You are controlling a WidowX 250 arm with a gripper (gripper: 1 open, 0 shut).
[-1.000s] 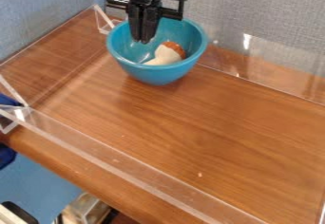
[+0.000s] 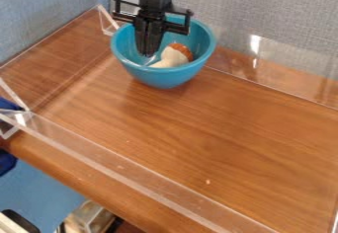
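A turquoise bowl (image 2: 185,74) stands at the back of the wooden table, holding a mushroom-like object (image 2: 175,54) with an orange-brown and cream surface. My black gripper (image 2: 148,51) reaches down into the left part of the bowl, left of that object. Its fingers look shut; I cannot see anything held between them.
The wooden table (image 2: 211,148) is clear in front and to the right. Clear strips run along its edges. A grey textured wall stands behind and to the left. A dark blue item (image 2: 7,109) sits at the left edge.
My gripper has moved slightly lower into the bowl over the last second. The bowl and its contents look unmoved.
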